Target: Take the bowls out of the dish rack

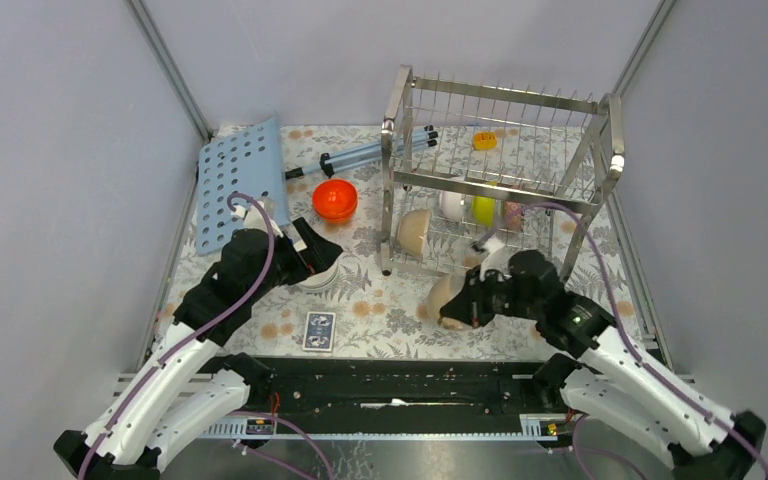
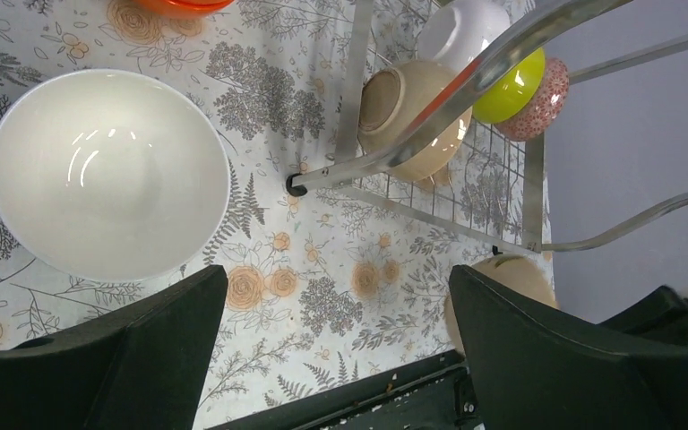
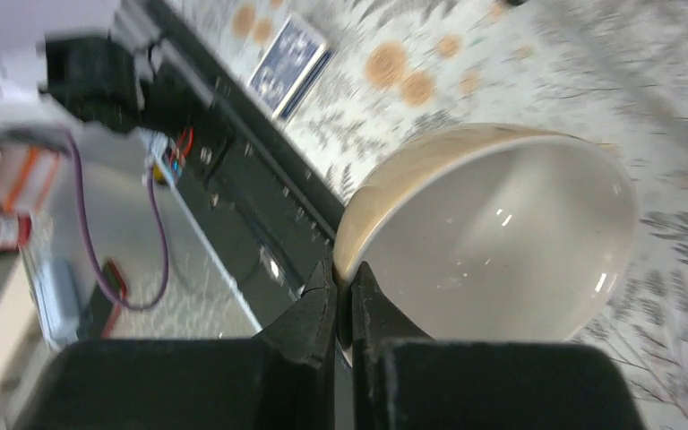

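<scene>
My right gripper is shut on the rim of a beige bowl [image 3: 502, 228], which hangs tilted in front of the dish rack [image 1: 495, 187], its pale inside showing in the right wrist view. Within the rack's lower level stand another beige bowl [image 1: 414, 232], a white bowl [image 2: 462, 33], a yellow-green bowl [image 2: 512, 88] and a pink speckled bowl [image 2: 537, 103]. Over the stacked white bowls [image 2: 107, 175] on the table's left, my left gripper stands open, nothing between its fingers. An orange bowl [image 1: 335, 200] sits behind that stack.
A blue perforated board [image 1: 242, 180] lies at the back left, with a folded blue tripod [image 1: 360, 155] beside it. Near the front edge is a card box [image 1: 319, 331]. A small yellow-orange item [image 1: 485, 141] shows through the rack. The middle front of the table is clear.
</scene>
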